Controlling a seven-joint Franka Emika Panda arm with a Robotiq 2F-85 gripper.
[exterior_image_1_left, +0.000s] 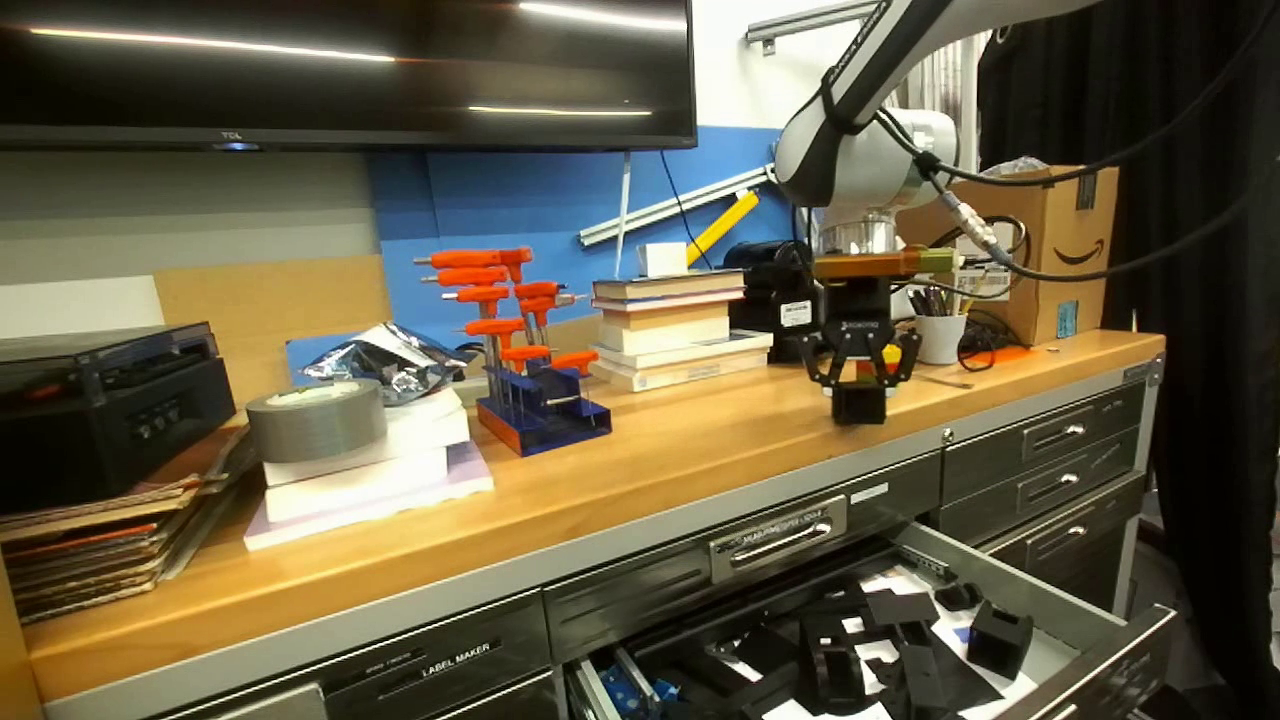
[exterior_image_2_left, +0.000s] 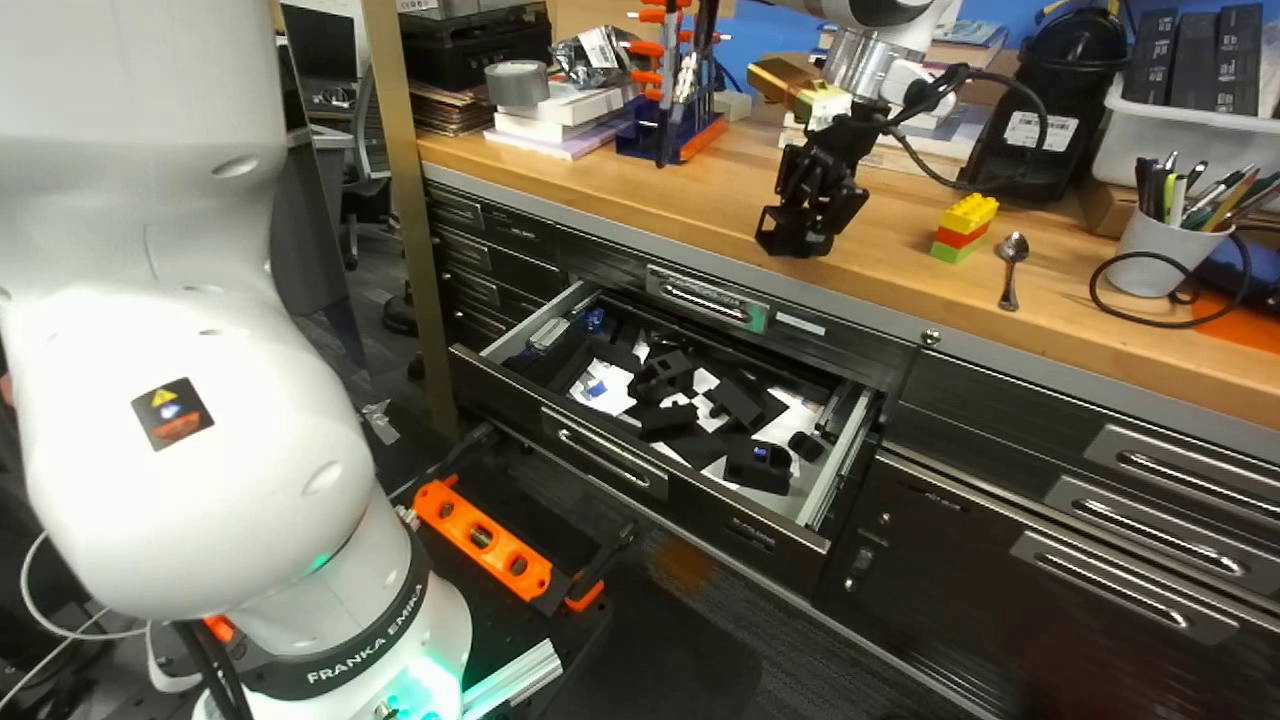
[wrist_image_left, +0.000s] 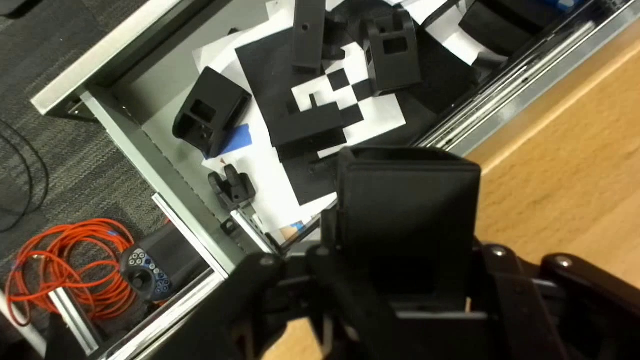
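Note:
A black boxy part (wrist_image_left: 411, 219) fills the space between the fingers of my gripper (exterior_image_1_left: 859, 382), which is shut on it. In exterior view 1 the held part (exterior_image_1_left: 859, 406) hangs at the lower end of the gripper, in front of the wooden counter's front stretch. Exterior view 2 has it near the counter's front edge, tilted, above the open drawer's back side. Below, the open drawer (exterior_image_2_left: 768, 528) contains several loose black parts, among them a block with a square opening (wrist_image_left: 213, 111) and a small forked piece (wrist_image_left: 232, 187), over white and checkered paper.
On the counter (exterior_image_2_left: 708, 198), a yellow, red and green toy-brick stack (exterior_image_2_left: 963, 228) and a spoon (exterior_image_2_left: 1011, 270) stand apart from the gripper. A white pen cup (exterior_image_2_left: 1158, 252), a hex-key rack (exterior_image_1_left: 540, 414) and books (exterior_image_1_left: 672, 330) are farther off.

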